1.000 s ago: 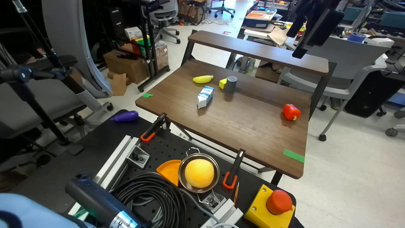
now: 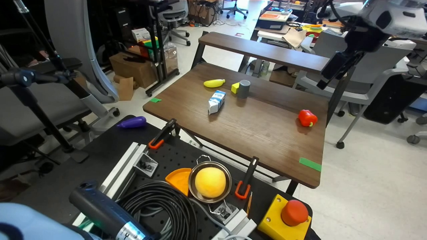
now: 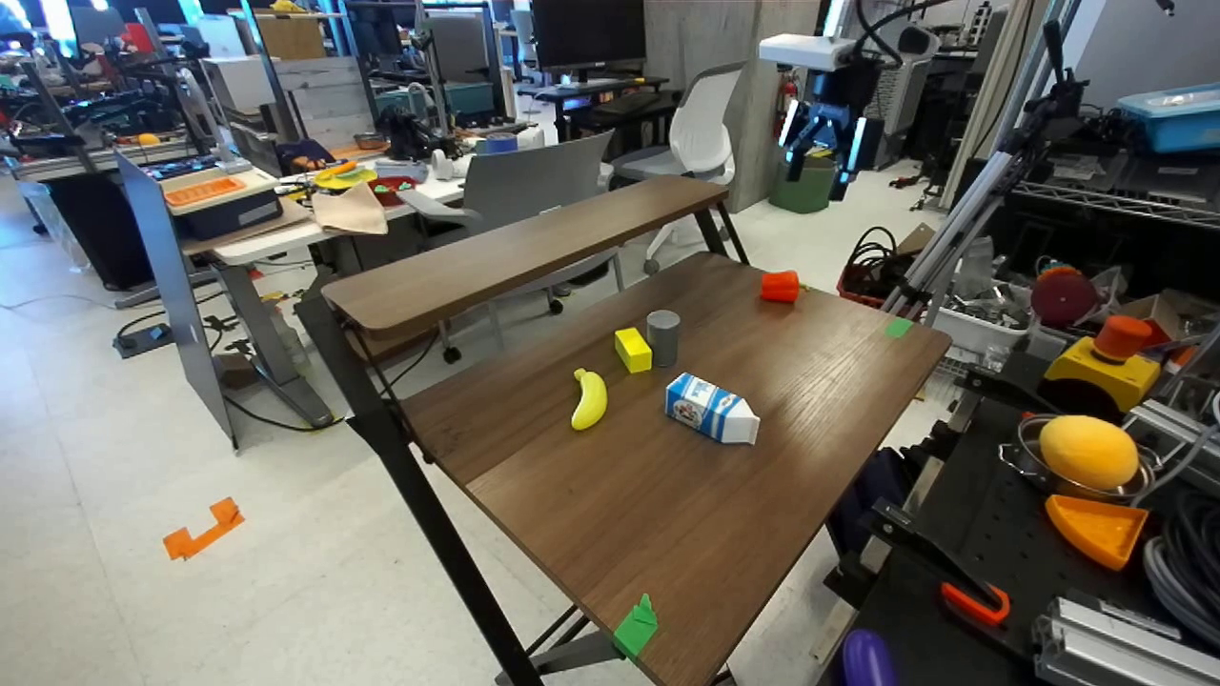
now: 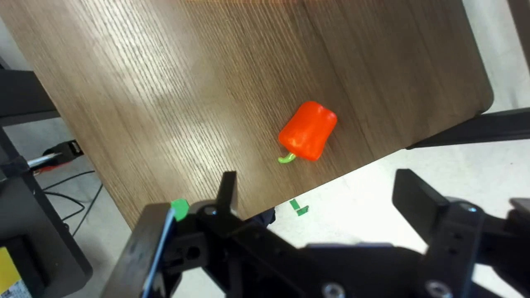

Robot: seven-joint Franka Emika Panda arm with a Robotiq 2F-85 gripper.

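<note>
My gripper stands open and empty, its two dark fingers wide apart in the wrist view. In exterior view 2 the gripper (image 3: 814,177) hangs in the air beyond the table's far right end. A red bell pepper (image 4: 308,131) with a green stem lies on its side on the brown table (image 4: 174,99), below the gripper and apart from it. Further along the tabletop are a yellow banana (image 3: 589,400), a yellow block (image 3: 632,350), a grey cylinder (image 3: 663,338) and a blue-and-white milk carton (image 3: 711,408) lying on its side.
A raised shelf (image 2: 264,50) runs along the table's back edge. Beside the front edge, a black cart (image 2: 160,168) carries a metal pot (image 2: 193,192) with a yellow ball, clamps and an emergency stop (image 2: 295,212). Bare tabletop lies between carton and pepper.
In exterior view 1 my gripper has moved right and downward, and more of the arm shows. The pepper and other tabletop objects have stayed put.
</note>
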